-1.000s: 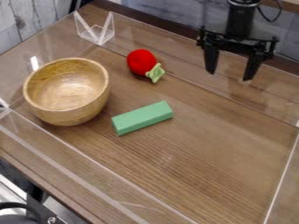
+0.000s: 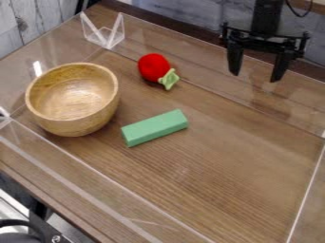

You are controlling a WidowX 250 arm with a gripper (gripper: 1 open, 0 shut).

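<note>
My gripper [image 2: 263, 55] hangs at the upper right of the camera view, black, above the bare wooden table, with its finger parts spread; whether it holds anything is hard to see, though no object shows at it. A red round thing with a green leafy top [image 2: 155, 68] lies at upper middle. A wooden bowl [image 2: 74, 98] sits on the left. A green block [image 2: 155, 127] lies flat right of and below the bowl.
A clear plastic V-shaped object [image 2: 105, 30] stands at the upper left near the back. The table [image 2: 203, 190] is clear across its right half and front.
The gripper has shifted slightly upward since about a second ago. The objects on the table have not moved.
</note>
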